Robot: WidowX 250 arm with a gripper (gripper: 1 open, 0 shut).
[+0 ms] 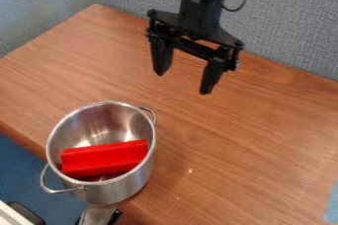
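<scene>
My black gripper (185,66) hangs over the upper middle of the wooden table, its two fingers wide apart with nothing between them. Below and to the left of it, a steel pot (123,117) with two wire handles stands near the table's front left edge. A red rectangular block (105,158) lies inside the pot, well apart from the gripper.
The table (244,145) is clear to the right and at the back left. A grey textured wall (291,22) runs along the back. Below the front left edge is a blue surface with a partly visible dark and metal object beside the pot.
</scene>
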